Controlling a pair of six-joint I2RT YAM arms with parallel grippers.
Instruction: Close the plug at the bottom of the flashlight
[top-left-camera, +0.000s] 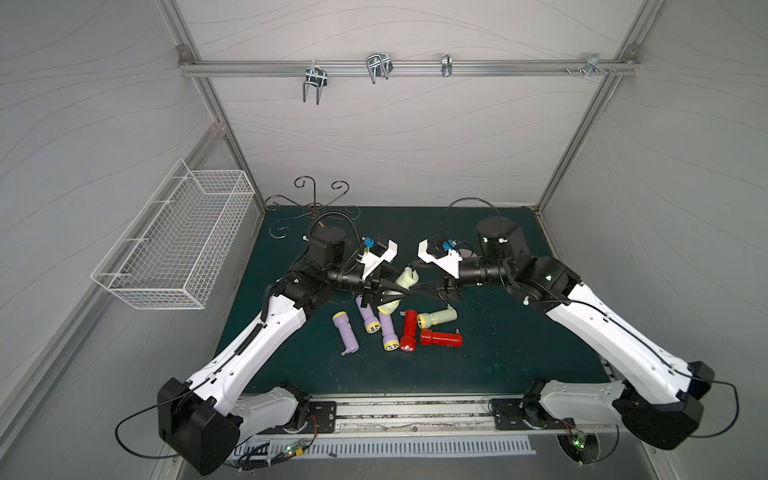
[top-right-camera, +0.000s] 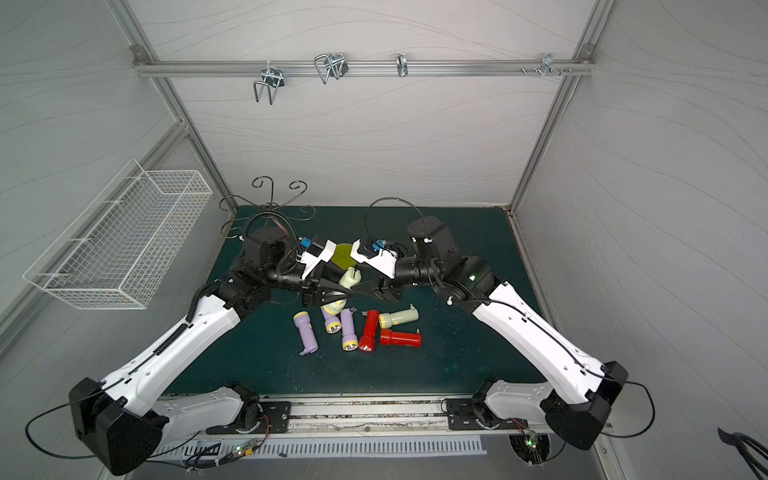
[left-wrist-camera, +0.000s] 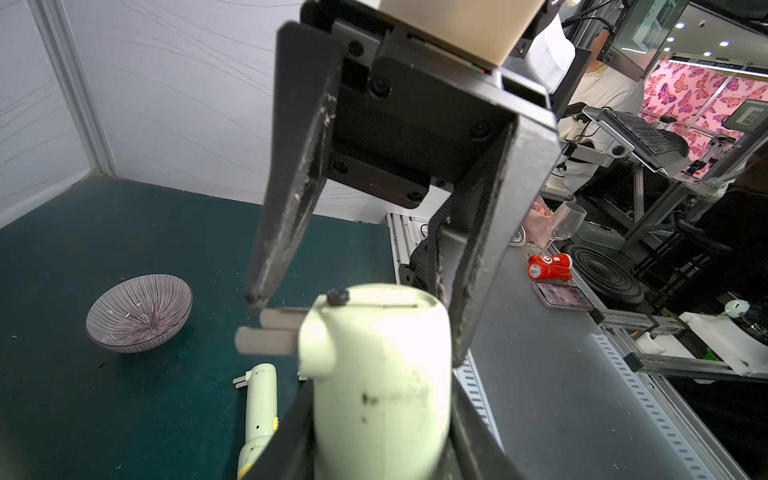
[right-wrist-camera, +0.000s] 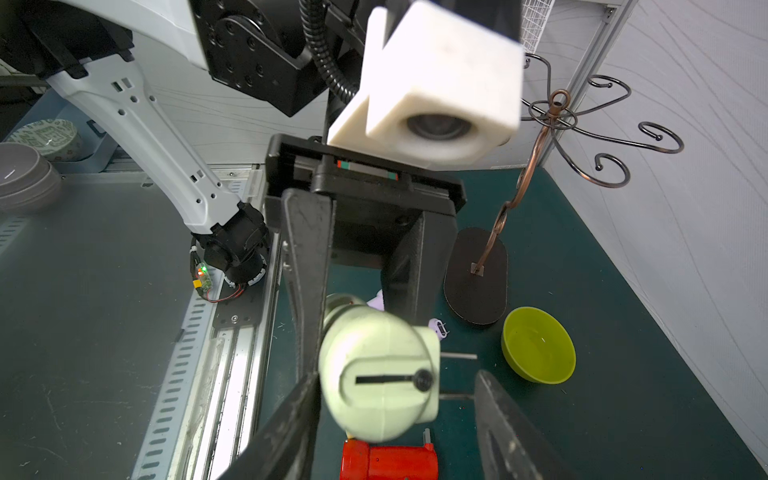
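Note:
Held up over the table is a pale green flashlight (left-wrist-camera: 384, 400), its bottom end uppermost. My left gripper (top-left-camera: 402, 290) is shut on its body. The side plug shows as two metal prongs (right-wrist-camera: 457, 396) sticking straight out from the side of the flashlight's end, in both wrist views. My right gripper is open around that end: one finger (right-wrist-camera: 296, 428) is by the body's plain side, the other (right-wrist-camera: 505, 424) is beyond the prong tips, with a small gap in view. Whether the first finger touches the body I cannot tell.
Below lie purple flashlights (top-left-camera: 345, 332), red flashlights (top-left-camera: 441, 338) and another pale green one (top-left-camera: 438, 317). A green bowl (right-wrist-camera: 538, 345) and a metal stand (right-wrist-camera: 476, 276) are behind; a striped bowl (left-wrist-camera: 140, 312) is also on the table. The table's right side is clear.

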